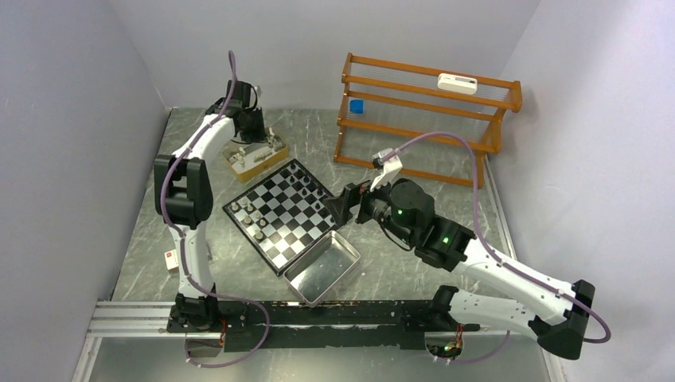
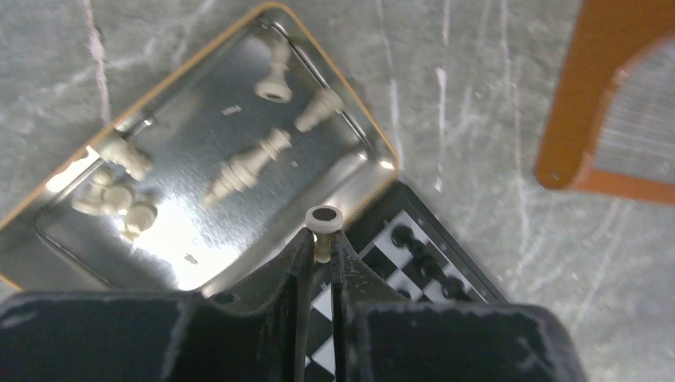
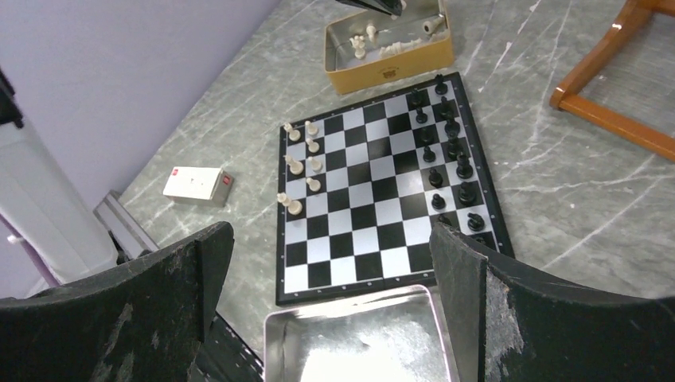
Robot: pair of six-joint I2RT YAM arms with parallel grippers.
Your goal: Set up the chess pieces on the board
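A checkered board (image 1: 282, 219) holds dark pieces along its right side and several white pieces at the left, seen in the top and right wrist views. A gold-rimmed box (image 2: 183, 72) behind it holds several white pieces. My left gripper is above that box, its fingers shut on a white chess piece (image 2: 325, 219) held with its base turned up. My right gripper stands open at the board's right side, empty.
An empty metal tray (image 1: 322, 267) lies in front of the board. A wooden rack (image 1: 430, 119) stands at the back right. A small white box (image 3: 191, 183) lies left of the board.
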